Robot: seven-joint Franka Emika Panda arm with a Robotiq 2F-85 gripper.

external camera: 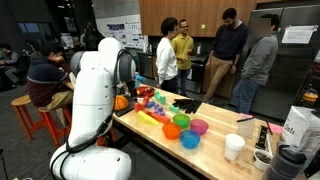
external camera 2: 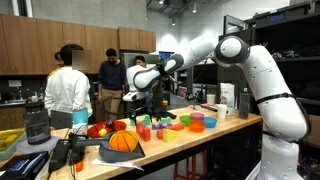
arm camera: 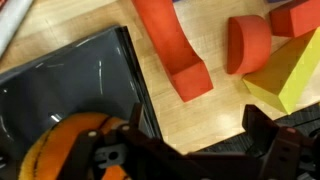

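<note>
My gripper stands open, its two dark fingers wide apart in the wrist view, with nothing between them. A long red block (arm camera: 172, 45) lies on the wooden table just ahead of the gap. Right of it are a red arch-shaped block (arm camera: 248, 45), a yellow block (arm camera: 286, 75) and another red block (arm camera: 296, 18). An orange ball (arm camera: 62, 150) shows at lower left, partly hidden by the left finger. In exterior view 2, the gripper (external camera 2: 156, 108) hangs over the coloured blocks (external camera 2: 150, 132), near the basketball-like orange ball (external camera 2: 124, 141).
A black flat object (arm camera: 85, 75) lies beside the ball. Several coloured bowls, among them a blue one (external camera: 190, 139), stand nearer the arm's base, with a white cup (external camera: 234, 147) beyond. People stand behind the table. Bare wood (external camera: 212, 160) shows near its front edge.
</note>
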